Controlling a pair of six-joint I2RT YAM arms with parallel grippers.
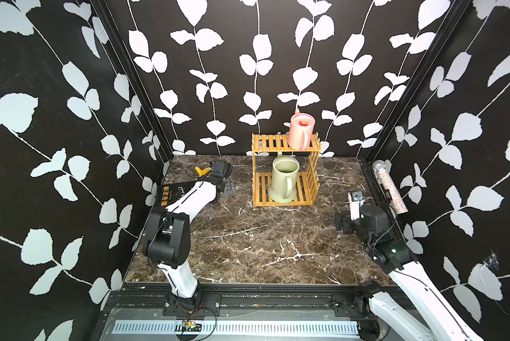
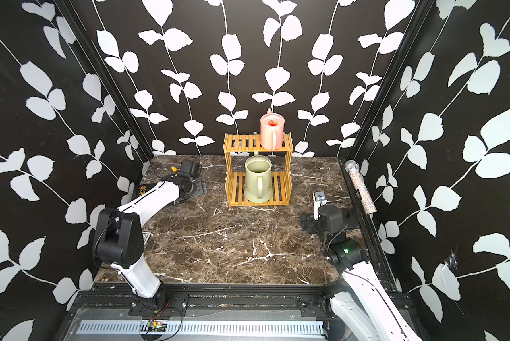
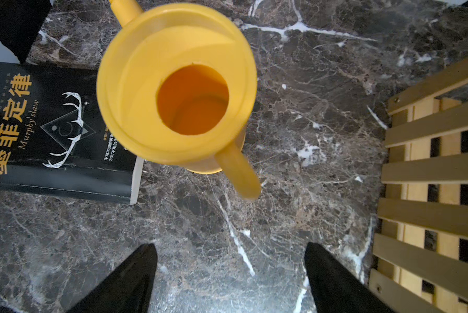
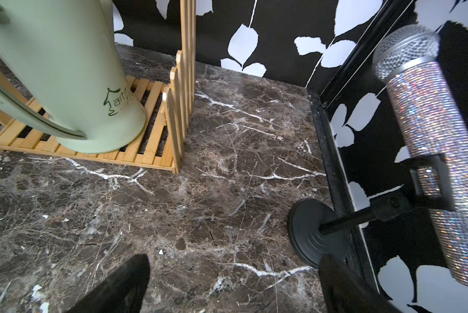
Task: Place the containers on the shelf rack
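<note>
A yellow watering can (image 3: 228, 112) stands upright on the marble table, its handle toward my left gripper, which is open with nothing between its fingers. In the top left view only a bit of the yellow can (image 1: 202, 171) shows behind the left arm. The two-tier wooden shelf (image 1: 261, 142) stands at the back middle. On its lower tier is a green watering can (image 1: 281, 179); a pink watering can (image 1: 300, 133) is at the right of the upper tier, whose left part is free. My right gripper hangs open and empty over the right side.
A black book (image 3: 61, 130) lies left of the yellow can. At the right edge a glittery microphone (image 4: 437, 130) leans on a round-based stand (image 4: 317, 232). The front and middle of the table (image 1: 255, 244) are clear.
</note>
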